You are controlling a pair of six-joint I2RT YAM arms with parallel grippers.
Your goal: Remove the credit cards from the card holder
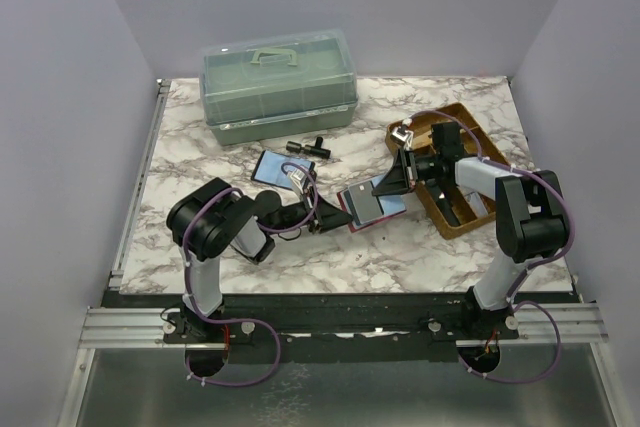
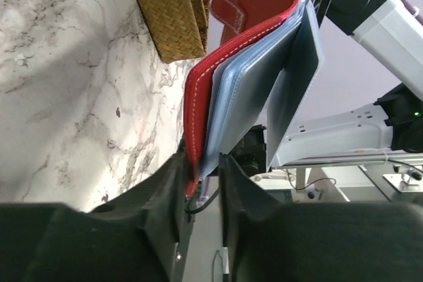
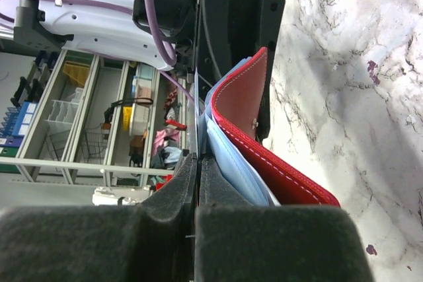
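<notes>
The red card holder (image 2: 197, 110) with light blue card sleeves (image 2: 244, 90) is held above the table between both grippers, as the top view shows (image 1: 365, 202). My right gripper is shut on a thin edge of the sleeves. My left gripper is at the holder's lower edge, its fingers part open around the tip of the red cover and blue sleeve; whether they touch it I cannot tell.
A woven divided box (image 1: 478, 217) stands at the right. A blue card (image 1: 272, 168) and a small black tool (image 1: 305, 150) lie behind my left arm. A green lidded case (image 1: 280, 125) sits at the back. The front table is clear.
</notes>
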